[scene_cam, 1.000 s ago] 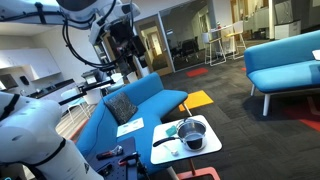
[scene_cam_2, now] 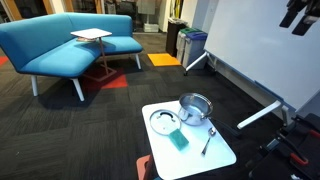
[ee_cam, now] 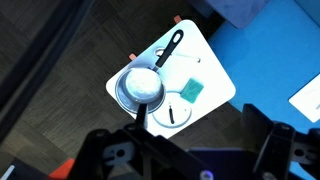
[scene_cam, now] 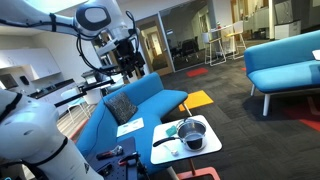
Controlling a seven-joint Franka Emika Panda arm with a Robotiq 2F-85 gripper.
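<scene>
High above a small white table (scene_cam: 205, 148) hangs my gripper, open, with nothing between its fingers. On the table stands a silver pot (scene_cam_2: 195, 107). A long dark handle sticks out from the pot in the wrist view. Beside the pot is a round lid (scene_cam_2: 164, 121) with a dark handle, and a green sponge (ee_cam: 192, 90) lies against it. Exterior view 2 also shows a spoon (scene_cam_2: 208, 142) near the table's right side.
A blue sofa (scene_cam: 150, 98) runs behind the table, and another blue sofa (scene_cam: 283, 67) stands at the right. A whiteboard (scene_cam_2: 260, 50) rises beyond the table in exterior view 2. Open carpet (scene_cam: 240, 110) surrounds the table's right side.
The things on the table have not moved.
</scene>
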